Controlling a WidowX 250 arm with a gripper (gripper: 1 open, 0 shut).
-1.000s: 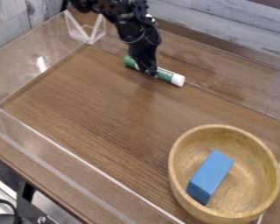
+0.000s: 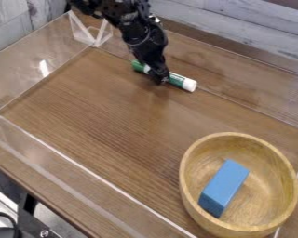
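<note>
The black gripper (image 2: 156, 71) reaches down from the back of the table over a green and white tube (image 2: 181, 81), which lies at a slant on the wood. Its fingertips are at the tube's middle-left part and hide some of it. Whether anything is between the fingers is hard to see.
A round tan bowl (image 2: 237, 143) with a blue block (image 2: 223, 188) in it stands at the front right. The wooden table (image 2: 96, 139) is otherwise clear in the middle and left. A clear plastic item stands at the back left, beside a white wall.
The arm has shifted slightly over the tube, with small changes at the fingertips. The tube has stayed in about the same place.
</note>
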